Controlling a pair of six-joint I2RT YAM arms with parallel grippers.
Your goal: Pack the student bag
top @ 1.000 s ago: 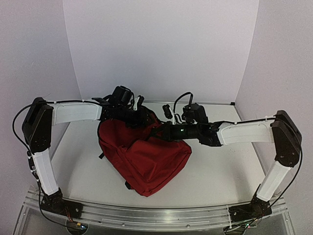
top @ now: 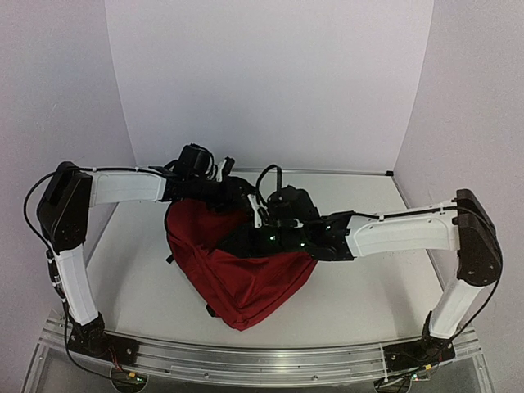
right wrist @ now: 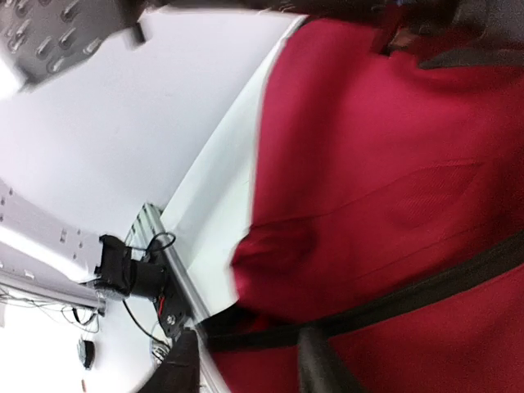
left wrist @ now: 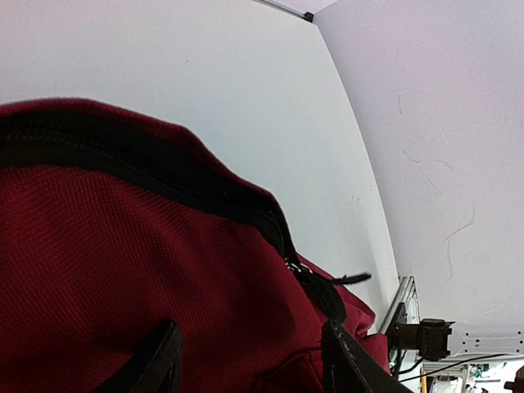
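Observation:
A dark red bag [top: 237,291] with black zip edging lies on the table, its mouth gaping toward the back. My left gripper [top: 248,195] is over the bag's far part. In the left wrist view its two fingers [left wrist: 168,360] stand apart over the red cloth, with black edging [left wrist: 147,176] ahead. My right gripper [top: 225,242] reaches across the middle of the bag, its tips hard to make out from above. The right wrist view shows its fingers [right wrist: 187,364] spread, with the zip band [right wrist: 393,307] running just beyond the gap. The bag's inside is mostly hidden.
Bare table [top: 372,299] lies to the right of the bag, with less free surface at its left. A metal rail [top: 262,368] runs along the front edge. Pale walls close in the back and both sides. The two arms sit close together above the bag.
The right arm has moved left and toward the front, further over the bag. The left gripper has shifted slightly left. The bag's right side is now more covered by the right arm.

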